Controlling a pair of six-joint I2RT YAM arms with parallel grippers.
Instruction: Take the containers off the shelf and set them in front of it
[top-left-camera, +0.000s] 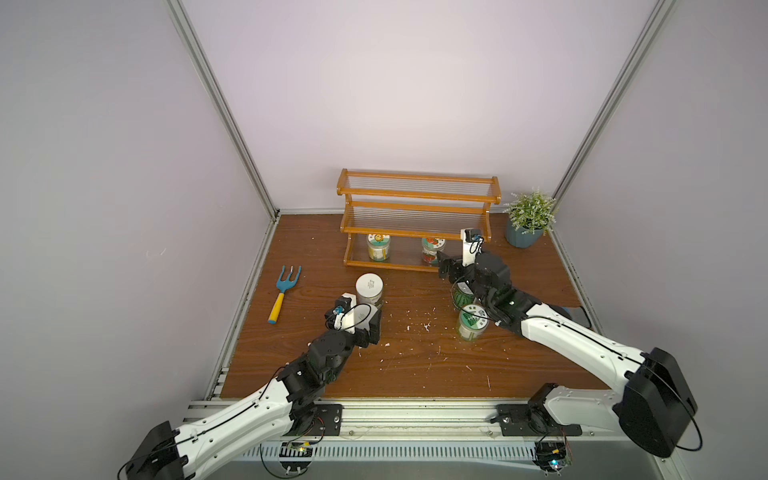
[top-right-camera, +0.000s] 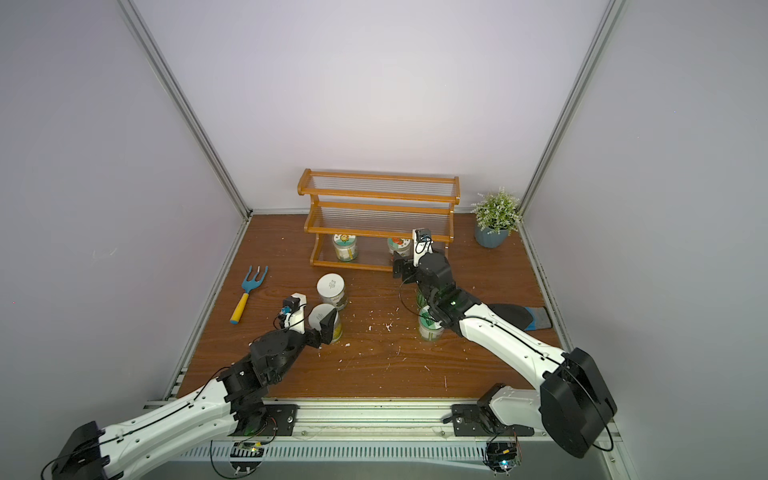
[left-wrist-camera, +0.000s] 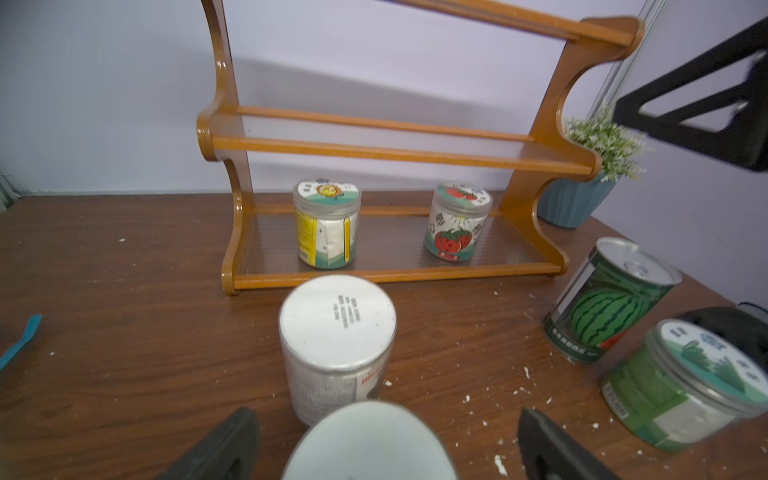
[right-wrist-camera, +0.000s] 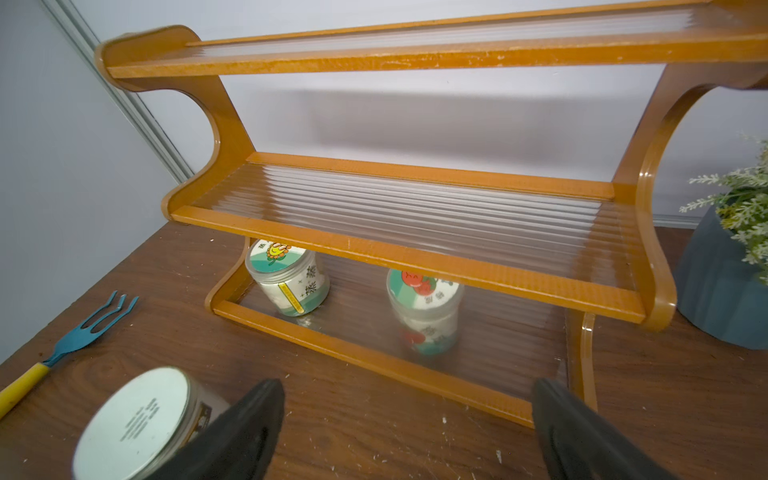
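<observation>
On the bottom tier of the wooden shelf (right-wrist-camera: 384, 364) stand two seed jars, one with a sunflower lid (right-wrist-camera: 289, 277) on the left and one with a tomato or strawberry label (right-wrist-camera: 425, 310) right of it. My right gripper is open in front of the shelf, facing the red-labelled jar, with nothing between its fingers. At the front left, my left gripper stands open, its fingers on either side of a white-topped jar (left-wrist-camera: 369, 444). Contact between them cannot be made out. Another white-topped jar (left-wrist-camera: 337, 344) stands just behind that one.
A watermelon can (left-wrist-camera: 612, 300) and a green-labelled jar (left-wrist-camera: 688, 384) stand on the right of the table, near my right arm. A potted plant (top-left-camera: 528, 220) is right of the shelf; a blue fork (top-left-camera: 284, 292) lies at the left. The front middle is mostly clear.
</observation>
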